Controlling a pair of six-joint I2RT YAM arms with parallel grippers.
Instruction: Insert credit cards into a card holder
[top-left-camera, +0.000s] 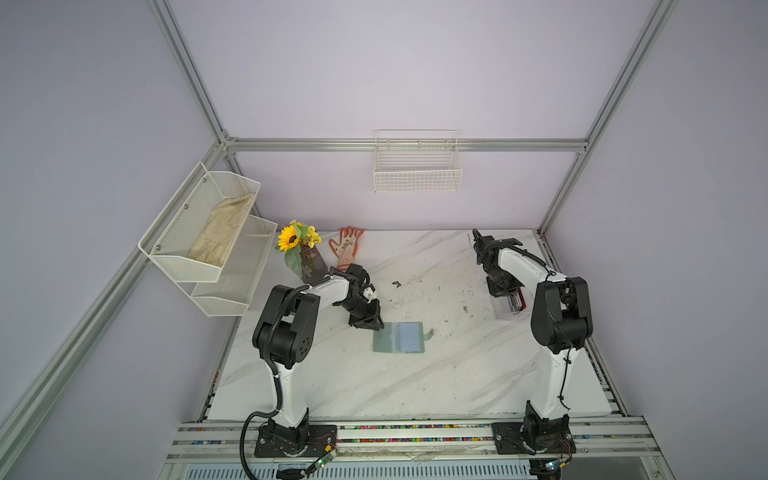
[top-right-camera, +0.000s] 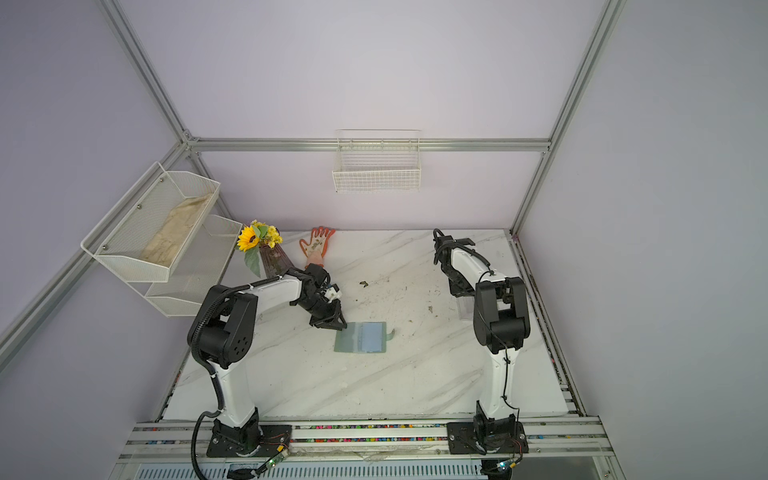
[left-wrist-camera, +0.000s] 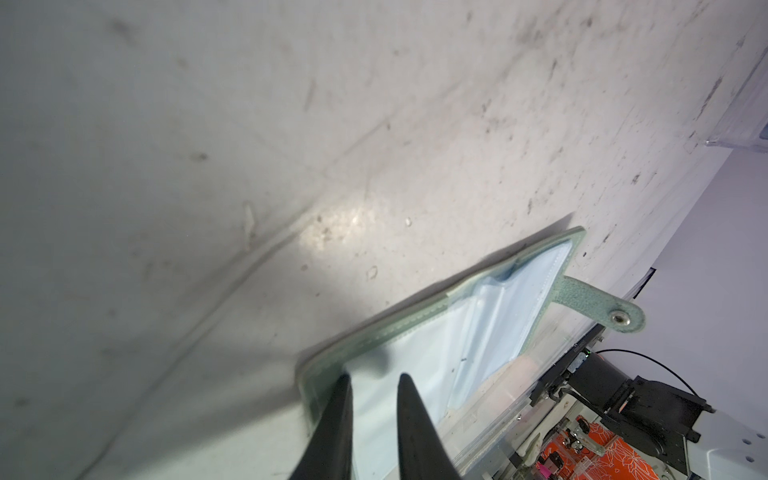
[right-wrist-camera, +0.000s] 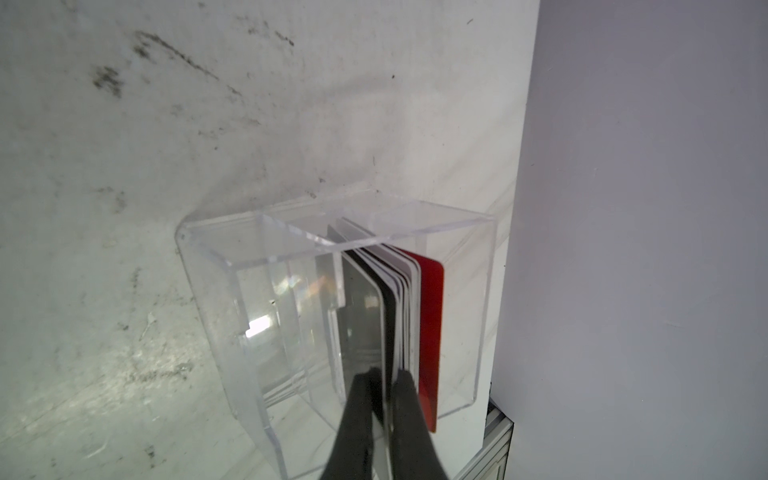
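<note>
A pale green card holder (top-left-camera: 397, 337) lies open on the table, its strap pointing right. My left gripper is low at its left end, fingertips parted over the cover's edge and clear sleeve. At the right, a clear acrylic box (right-wrist-camera: 216, 248) holds several upright cards (right-wrist-camera: 429, 336), the outer one red. My right gripper reaches into it, fingertips closed on the edge of a thin card among the stack.
A flower vase (top-left-camera: 312, 260) and an orange glove (top-left-camera: 346, 244) stand or lie at the back left. Wire shelves (top-left-camera: 204, 240) hang on the left. The table's middle is largely clear.
</note>
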